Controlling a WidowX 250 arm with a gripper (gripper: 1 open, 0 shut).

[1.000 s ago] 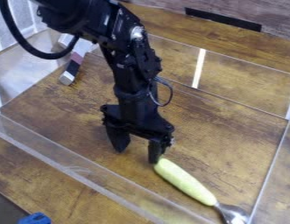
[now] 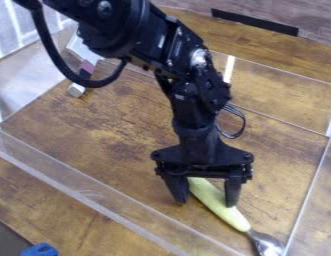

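Note:
My black gripper (image 2: 205, 182) is low over the wooden table at the lower middle, its two fingers on either side of the upper end of a pale yellow-green handle (image 2: 224, 212). The handle lies diagonally, with a metal head (image 2: 265, 243) at its lower right end, apparently a utensil. The fingers stand at least partly apart; whether they touch the handle I cannot tell.
A blue object (image 2: 40, 250) sits at the lower left corner. Small pale items lie at the upper left, behind the arm. The wooden surface (image 2: 88, 150) left of the gripper is clear. Clear strips or edges cross the table.
Over the last second my gripper has moved right and down from beside the handle to over its upper end. Over the last second my gripper has shifted a little to the right. The utensil's handle has shifted slightly to the right.

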